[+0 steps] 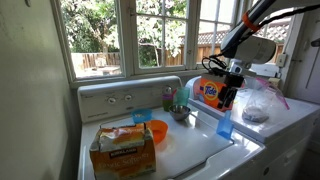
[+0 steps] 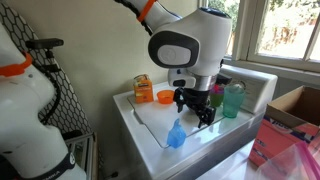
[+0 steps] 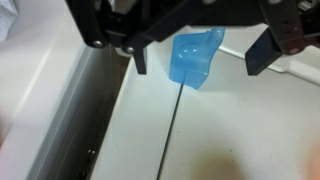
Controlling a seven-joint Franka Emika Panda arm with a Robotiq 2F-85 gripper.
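A translucent blue plastic container sits at the front right edge of the white washer's top. In exterior view 2 the same blue container shows near the front edge, below and in front of my gripper. My gripper is open in the wrist view, its two dark fingers well apart. The blue container appears between and beyond them, nearer the left finger in this view. I cannot tell whether either finger touches it.
On the washer top stand a Kirkland bag, an orange bowl, a blue bowl and a metal bowl. An orange Tide box and a clear bag lie to the right. The front middle is clear.
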